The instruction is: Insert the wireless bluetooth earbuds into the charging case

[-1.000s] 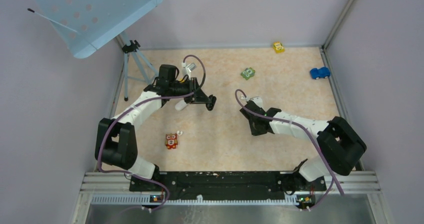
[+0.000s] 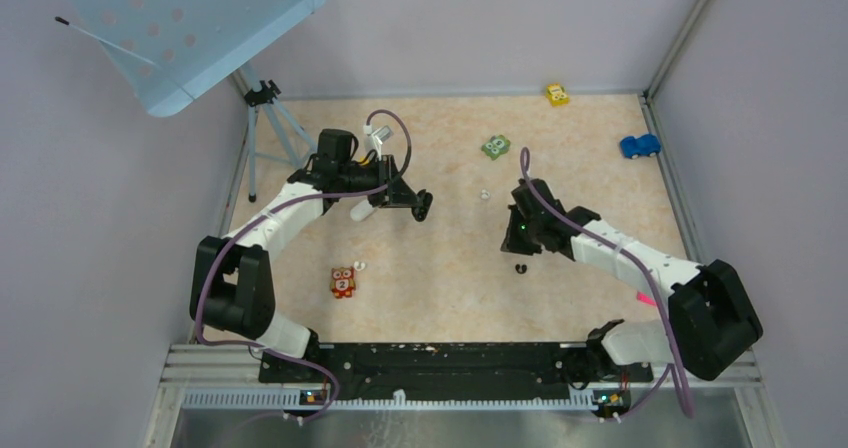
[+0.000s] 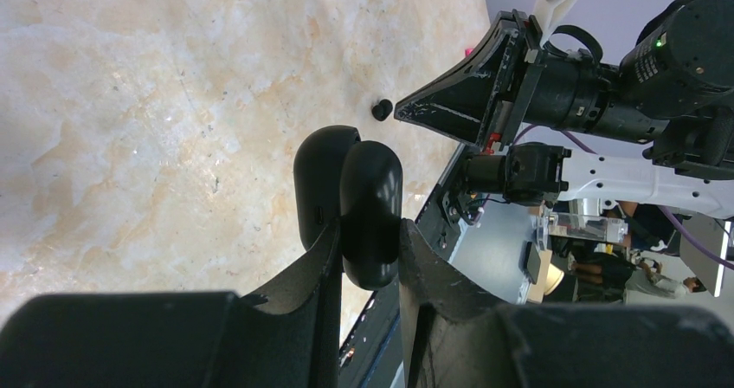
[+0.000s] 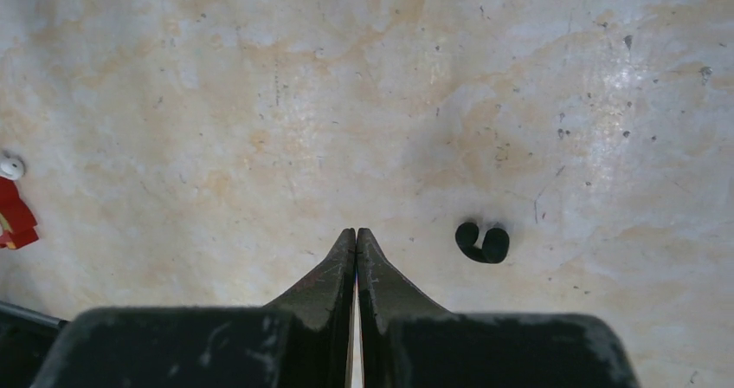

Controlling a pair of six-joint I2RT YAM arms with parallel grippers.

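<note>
The small curved black earbud [image 4: 495, 244] lies on the tabletop, to the right of my right gripper in the right wrist view. That gripper is shut, its fingertips meeting with nothing between them. From above, the same earbud [image 2: 520, 268] shows just below the right gripper's dark fingers [image 2: 516, 240]. A glossy black two-part charging case [image 3: 371, 215] is held by my left gripper, shut on it. In the top view this case [image 2: 422, 206] stays near the table's middle left. The inside of the case is hidden.
A red owl block [image 2: 343, 282] sits at the front left, with a small white object [image 2: 360, 265] beside it. A green owl block [image 2: 495, 147], a yellow block [image 2: 557, 94] and a blue toy car [image 2: 640, 146] stand farther back. The front middle table is free.
The fingers of my right gripper closed without catching the small black earbud. My right gripper has shifted away from where the earbud lies on the table, compared with a second ago. The left gripper and case have not moved.
</note>
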